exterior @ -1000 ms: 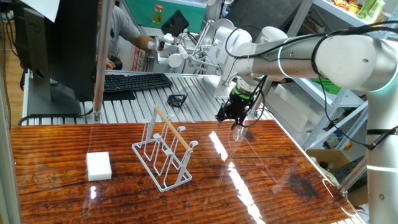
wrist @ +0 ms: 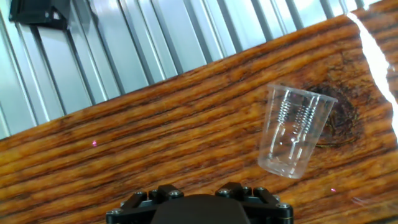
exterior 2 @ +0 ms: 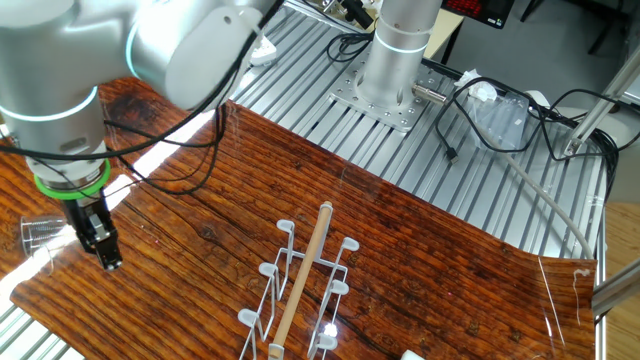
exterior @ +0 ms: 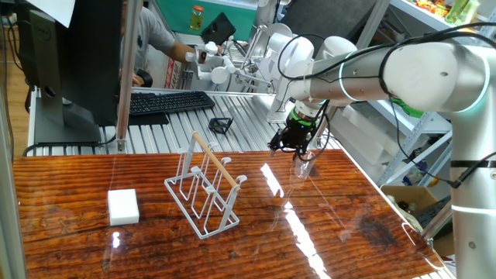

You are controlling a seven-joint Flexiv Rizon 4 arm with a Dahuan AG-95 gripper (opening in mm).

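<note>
A clear plastic cup (wrist: 296,132) lies on its side on the wooden tabletop in the wrist view, to the right of centre. Its rim faces the far edge. My gripper shows along the bottom of that view, its black linkages at either side of a dark housing; the cup lies ahead and to the right, apart from it. From exterior view 1, the gripper (exterior: 291,146) hangs near the table's back edge, partly in front of the cup (exterior: 304,164). Exterior view 2 has the cup (exterior 2: 42,236) left of the gripper (exterior 2: 108,258). Fingertip spacing is unclear.
A white drying rack (exterior: 203,186) with a wooden top bar stands mid-table. To its left sits a white block (exterior: 122,207). Bare wood (exterior: 364,209) spreads across the right side. Behind the table are a keyboard (exterior: 167,102) and a monitor (exterior: 77,62).
In exterior view 1 the cup appears slightly farther right than a second ago, with more of it clear of the gripper. The arm has shifted a little; the rack and block are unmoved.
</note>
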